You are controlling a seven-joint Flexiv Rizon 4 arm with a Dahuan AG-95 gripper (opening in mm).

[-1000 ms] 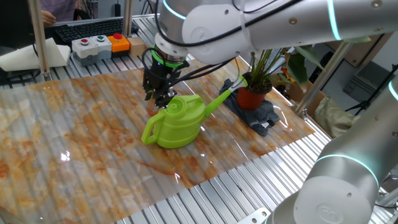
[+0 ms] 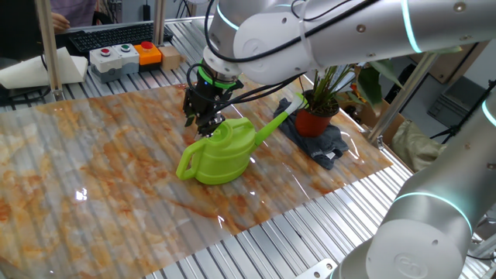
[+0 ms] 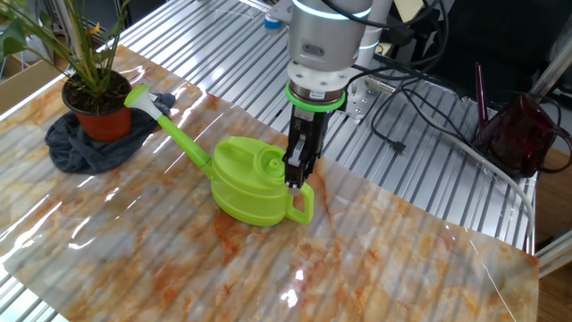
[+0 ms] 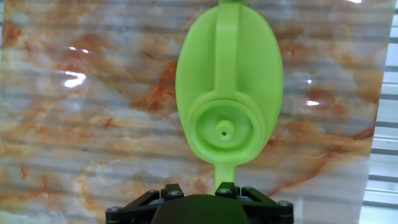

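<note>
A light green watering can (image 2: 225,157) stands upright on the marbled sheet. Its spout points toward a potted plant (image 2: 314,120), and the spout's pale rose is close beside the pot. My gripper (image 3: 293,182) hangs pointing down at the handle end of the can, by the top of the handle (image 3: 306,206); contact cannot be made out. From above, the wrist view has the can's round filler opening (image 4: 224,132) ahead of my fingers (image 4: 171,188), which stand apart. The handle runs down toward the right finger, which hides its lower part. Nothing shows clasped between them.
The plant pot rests on a dark grey cloth (image 3: 76,148). A dark red watering can (image 3: 518,134) stands off the sheet at the right. Button boxes (image 2: 116,62) sit at the back. Much of the marbled sheet (image 2: 85,155) is clear.
My gripper has shifted slightly to the right in exterior view 1, closer to the green can. The can and plant have stayed put.
</note>
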